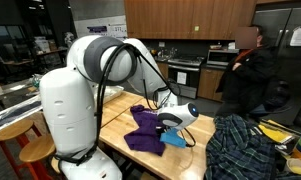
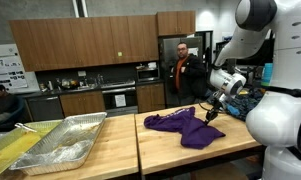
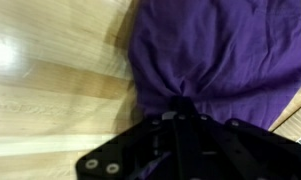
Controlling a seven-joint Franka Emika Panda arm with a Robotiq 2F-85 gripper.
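Note:
A crumpled purple cloth (image 1: 145,134) lies on the wooden table. In the wrist view its folds (image 3: 215,45) fill the upper middle, and bare wood shows to the left. My gripper is shut, its fingertips down against the cloth. Whether a fold is pinched between them cannot be made out. From the second exterior view, the cloth (image 2: 198,132) spreads over the right part of the table, with my arm (image 2: 228,84) reaching to it from the right. A blue item (image 1: 174,139) shows beside the gripper in the first exterior view.
Foil trays (image 2: 65,142) stand at the table's left in the second exterior view. Dark fabric (image 1: 240,150) covers the right side in the first. A person (image 1: 248,75) in dark clothes stands behind the table. Bare wood (image 2: 115,145) lies left of the cloth.

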